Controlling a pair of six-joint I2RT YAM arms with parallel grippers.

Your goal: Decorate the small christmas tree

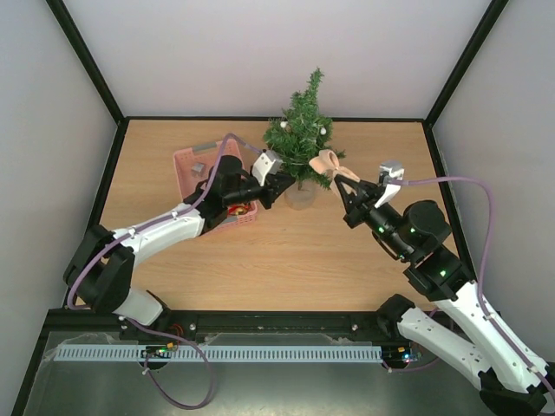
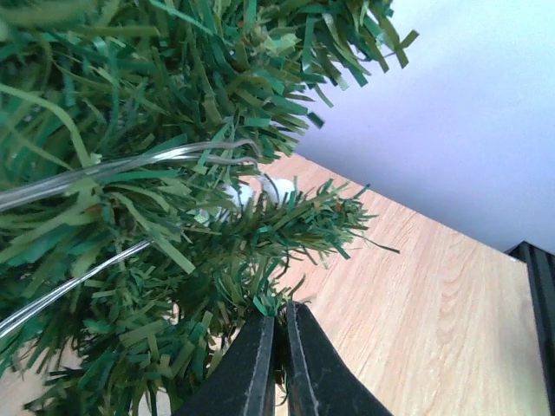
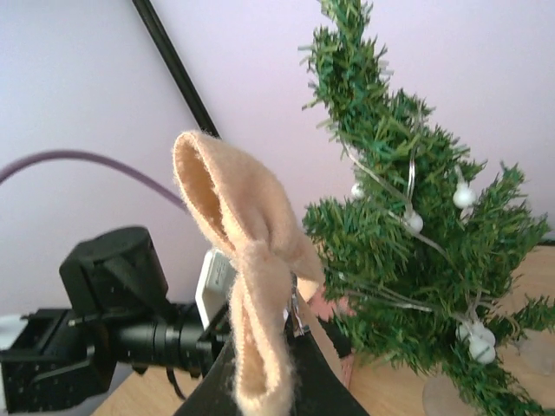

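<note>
The small green Christmas tree stands at the back of the table on a clear round base, leaning a little. In the left wrist view my left gripper is shut on a thin green branch at the tree's left side. A peach-coloured fabric bow with a small metal clip hangs at my right gripper. That gripper is shut on the bow, right of the tree's lower branches. White baubles or lights and clear wires sit among the branches.
Left of the tree, a pink basket holds several ornaments, partly hidden by my left arm. The front of the table is clear. Walls enclose the table at the back and sides.
</note>
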